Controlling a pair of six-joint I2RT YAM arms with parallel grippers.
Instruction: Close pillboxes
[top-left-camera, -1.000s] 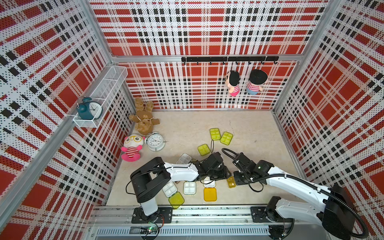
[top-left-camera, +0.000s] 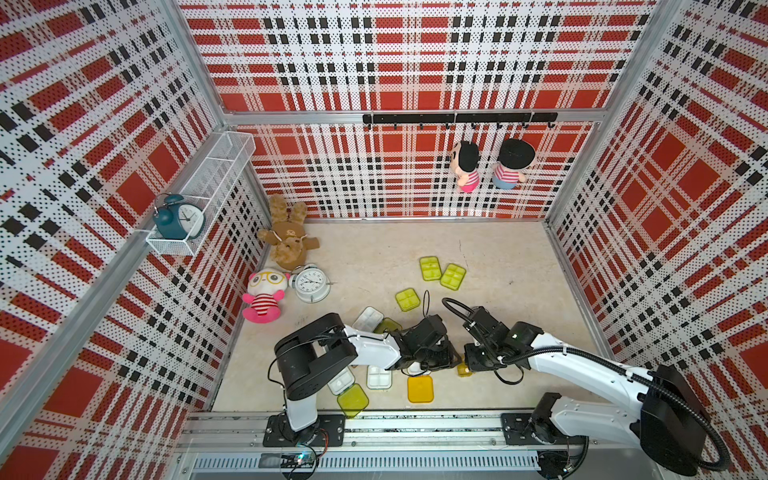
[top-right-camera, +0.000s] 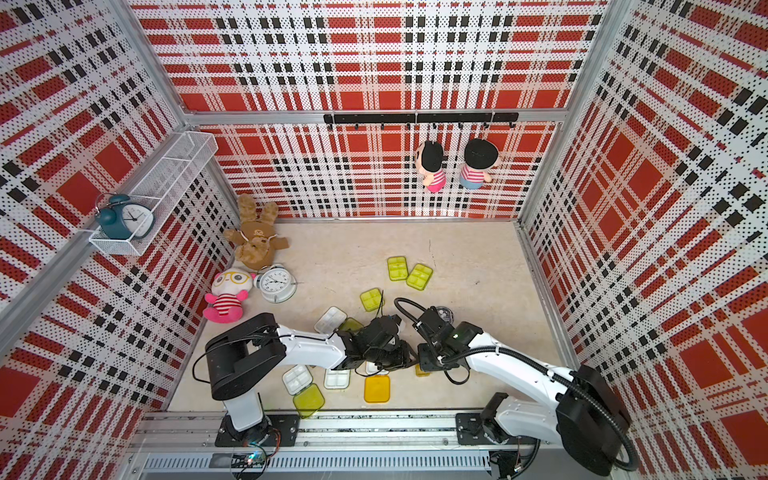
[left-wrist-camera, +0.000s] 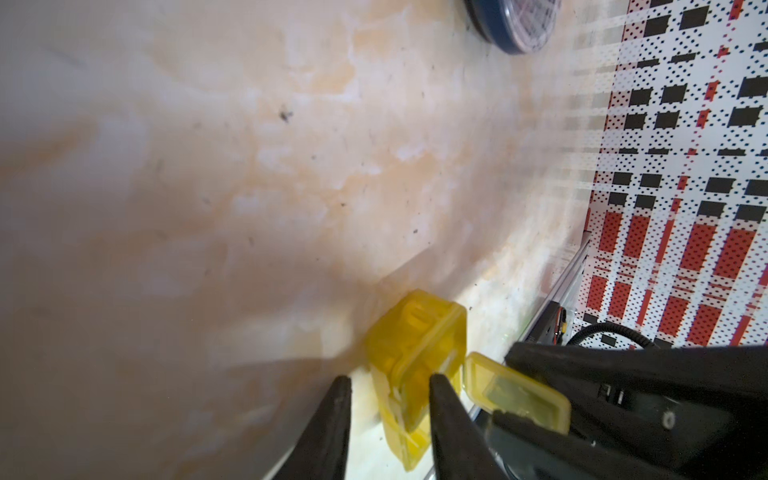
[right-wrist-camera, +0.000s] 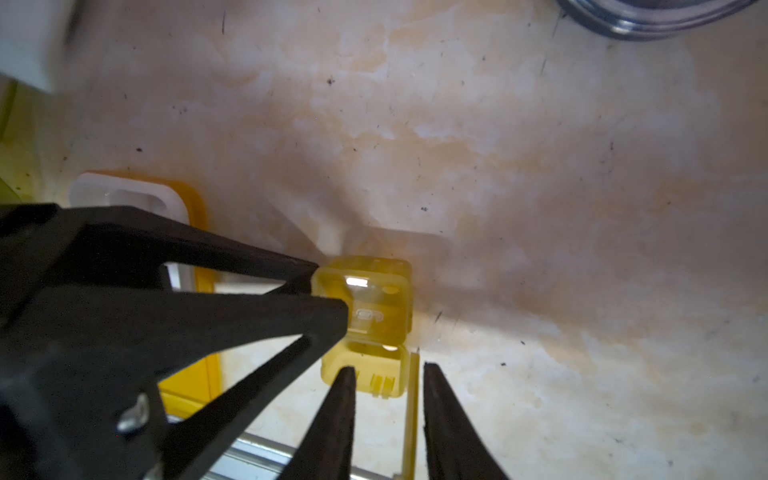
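Note:
A small yellow pillbox (right-wrist-camera: 364, 308) with an open lid sits on the table between my two grippers, low in both wrist views. My left gripper (top-left-camera: 449, 360) comes from the left; in the left wrist view its fingertips (left-wrist-camera: 340, 396) stand apart beside the yellow box. My right gripper (top-left-camera: 470, 361) comes from the right, its fingertips (right-wrist-camera: 344, 388) also apart, on either side of the open lid. A yellow-orange pillbox (top-left-camera: 420, 389), white pillboxes (top-left-camera: 379, 377), an olive one (top-left-camera: 353, 401) and several lime ones (top-left-camera: 453, 276) lie around.
A white clock (top-left-camera: 312, 284), a pink plush (top-left-camera: 264, 300) and a brown bear (top-left-camera: 288, 240) line the left side. A round metal-rimmed object (top-right-camera: 444, 314) lies behind my right gripper. The back right and far right of the table are clear.
My left gripper has moved slightly right and down toward the small yellow pillbox. My right gripper has shifted slightly left over it, and less of the box shows from above.

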